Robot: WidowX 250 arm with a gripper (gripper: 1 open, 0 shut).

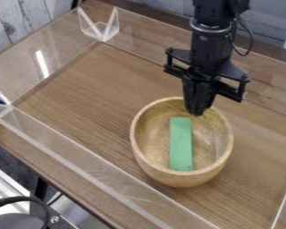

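A round tan bowl (pixel 214 156) sits on the wooden table, with a green rectangular block (pixel 180 143) lying inside it, long side running front to back. The black gripper (pixel 196 107) hangs over the back rim of the bowl, pointing down. Its fingertips are dark and close together, and whether there is a gap between them is hard to make out.
A clear plastic container (pixel 100 24) stands at the back left. The table (pixel 74 98) is bare left of the bowl and to its right. A black cable and round part show at the bottom left corner.
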